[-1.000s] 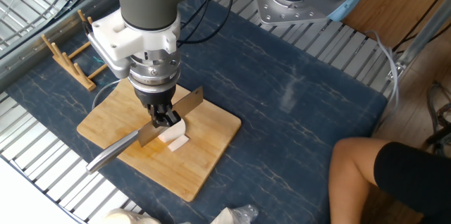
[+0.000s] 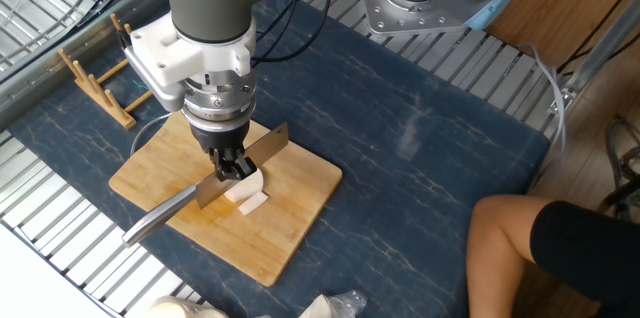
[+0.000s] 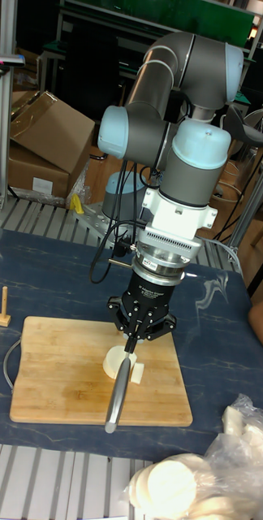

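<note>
Over the wooden cutting board (image 2: 285, 243), my gripper (image 2: 233, 170) points down, shut on a knife (image 2: 160, 215) with a broad blade and a metal handle. The blade lies across the board in exterior view 2, its handle reaching past the board's edge. Right beside the blade is a pale round food piece (image 2: 245, 187), with a narrow cut slice (image 2: 254, 203) next to it. In exterior view 3 the knife handle (image 3: 117, 399) points toward the camera and the round piece (image 3: 114, 359) is partly hidden behind it. Whether the blade touches the board cannot be seen.
A wooden peg rack (image 2: 104, 96) stands at the board's far left. Plastic bags with pale round pieces (image 3: 164, 489) lie at the front right in exterior view 3. A person's arm (image 2: 497, 248) rests by the table's right side. The dark blue mat (image 2: 420, 178) is clear between the board and the arm.
</note>
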